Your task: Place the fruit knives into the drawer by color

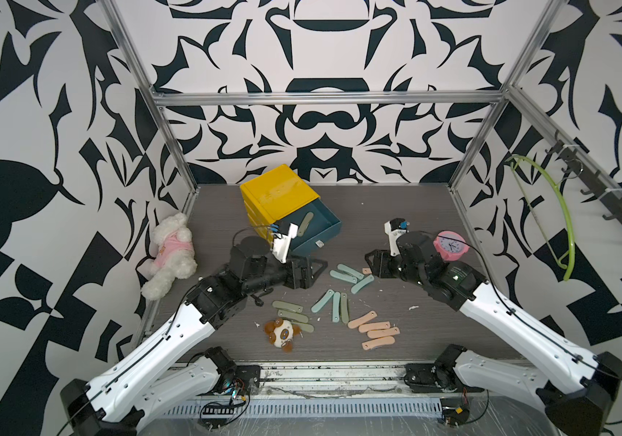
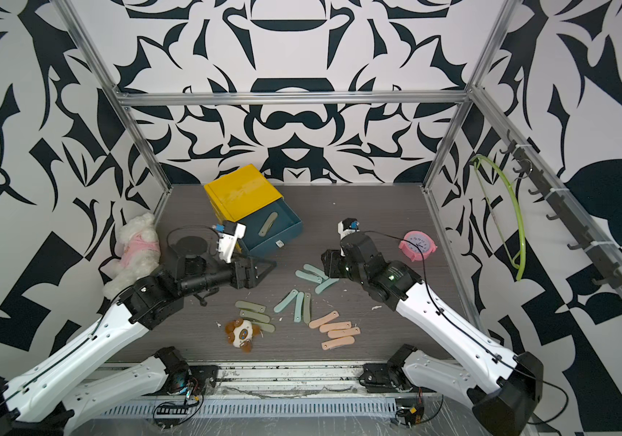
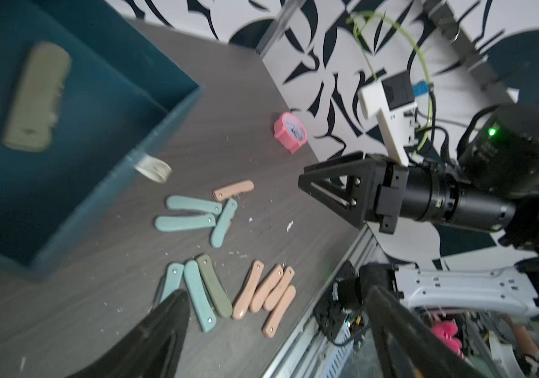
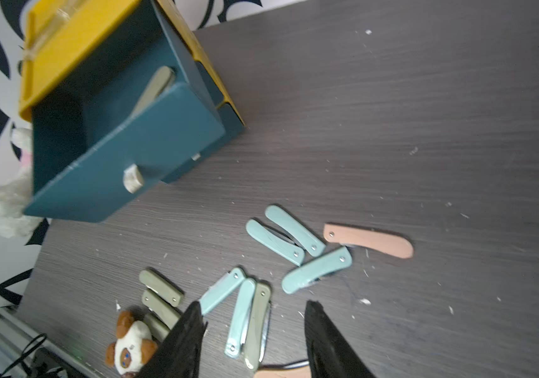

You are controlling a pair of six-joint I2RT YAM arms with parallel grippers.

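Note:
An open teal drawer [image 4: 118, 163] juts from a yellow cabinet [image 2: 241, 190], with one olive knife [image 3: 35, 94] inside. Folded fruit knives lie on the table: pale blue ones [image 4: 293, 228] in two groups, olive ones [image 4: 162, 286] near the front left, one more olive [image 3: 214, 284] beside the blue, several peach ones [image 1: 378, 334] at front right, and a single peach [image 4: 367, 240] farther back. My left gripper [image 1: 314, 270] hangs open at the drawer's front, empty. My right gripper [image 1: 374, 263] is over the table right of the drawer, open with nothing between its fingers.
A brown-and-white plush dog [image 1: 281, 332] lies at the front left, a white plush bear [image 1: 172, 258] at the left wall, a pink clock [image 2: 417, 245] at the right. The back right of the table is clear.

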